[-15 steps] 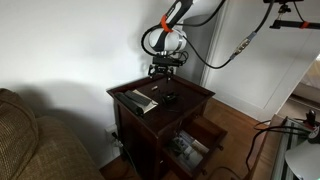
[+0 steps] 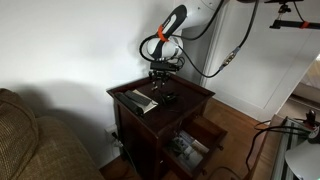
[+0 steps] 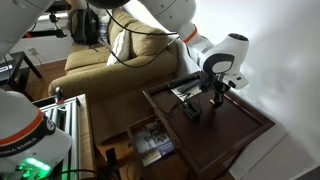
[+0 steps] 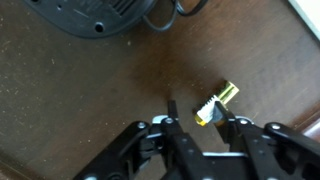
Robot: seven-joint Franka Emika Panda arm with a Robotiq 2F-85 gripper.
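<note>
A small thin item (image 4: 228, 92), tan at one end with a white-striped middle and a yellow end, lies at a slant over the brown top in the wrist view. My gripper is low over that top, its fingers partway apart, the right-hand one over the white-striped middle. The item is close against the right-hand finger, while some brown surface shows between it and the left-hand one. It is not gripped. Both exterior views show the gripper (image 2: 160, 75) pointing down at the far part of the dark cabinet (image 2: 122, 108); the item is too small to discern there.
A black rounded device with a cable (image 4: 95, 14) sits close by on the top. Towards the sofa (image 3: 125, 62) lies a pale, flat item (image 2: 141, 101). Below, an open drawer (image 3: 150, 142) holds several things. A white wall stands behind the cabinet; the far corner is clear.
In exterior view 1 the arm and gripper have come slightly lower and to the left towards the cabinet top. The cabinet and the things on it look unmoved.
</note>
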